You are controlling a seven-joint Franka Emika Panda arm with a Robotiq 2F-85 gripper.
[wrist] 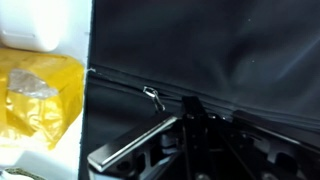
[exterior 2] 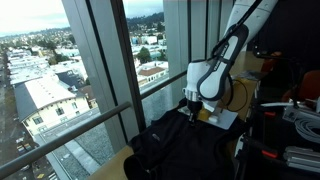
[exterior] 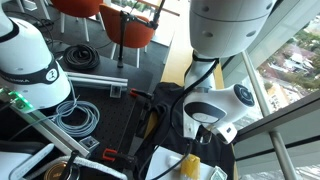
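In the wrist view a black bag or jacket-like item with a zipper fills most of the frame. A small metal zipper pull [wrist: 152, 95] lies on the seam, just ahead of my gripper. The fingers are together, and nothing shows between them. The second exterior view has the dark fabric [exterior 2: 165, 145] spread by the window, with the arm's wrist low over its far part. My fingertips are too small to make out clearly in either exterior view.
A yellow wrapped package [wrist: 40, 95] sits on a white surface beside the fabric. Window glass and a metal rail [exterior 2: 70, 128] border one side. On the other side stands a dark table [exterior: 115, 115] with a coiled grey cable [exterior: 78, 118].
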